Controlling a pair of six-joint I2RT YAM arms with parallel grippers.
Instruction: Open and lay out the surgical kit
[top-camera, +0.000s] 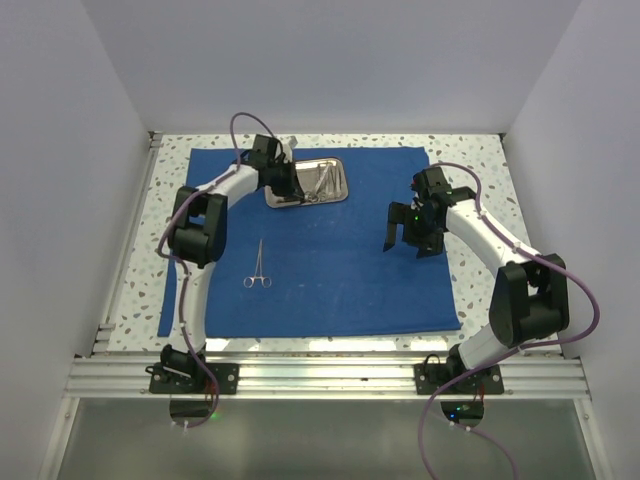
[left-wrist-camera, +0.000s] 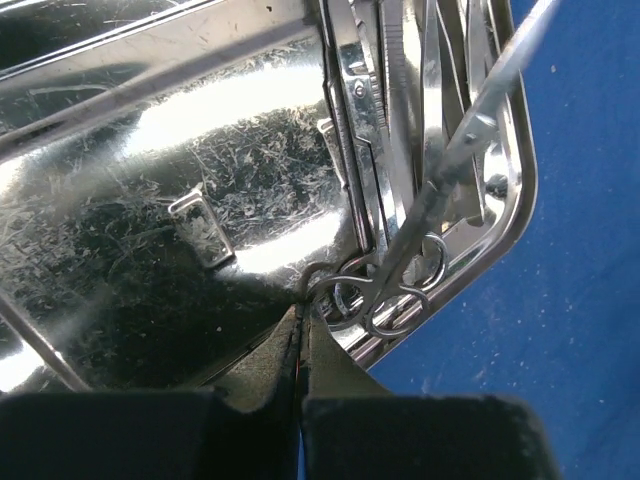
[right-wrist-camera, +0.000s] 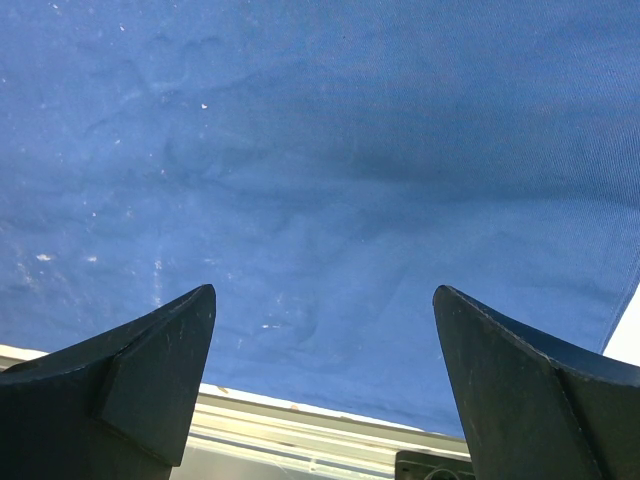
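Observation:
In the top view, the metal tray (top-camera: 341, 172) lies at the back of the blue cloth, with several steel instruments at its right end. My left gripper is shut, its fingertips right at the ring handles (left-wrist-camera: 345, 300) of an instrument. Whether a thin ring is between them, I cannot tell. One instrument (left-wrist-camera: 455, 165), blurred and slanting, crosses above the others in the left wrist view. A pair of ring-handled forceps (top-camera: 259, 268) lies on the cloth at front left. Over the right side of the cloth my right gripper stands open and empty.
The blue cloth (top-camera: 340, 270) is bare across its middle and right. A speckled white tabletop (top-camera: 485, 180) borders it, and a metal rail (top-camera: 330, 366) runs along the front. The tray's raised rim (left-wrist-camera: 520, 190) is close to the left fingertips.

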